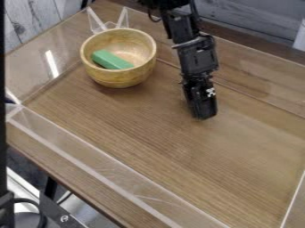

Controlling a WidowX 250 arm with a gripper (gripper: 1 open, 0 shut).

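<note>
My black gripper (pixel 199 100) is low over the middle-right of the wooden table (pixel 143 160), at the end of the dark arm that comes down from the top. Its fingertips are dark and small, so I cannot tell how far apart they are or whether anything is between them. A wooden bowl (pixel 134 48) at the upper left holds a green block (pixel 111 61).
A clear pointed object (pixel 105 18) stands behind the bowl. A pale wall edges the table at the back right. The front and right of the tabletop are clear.
</note>
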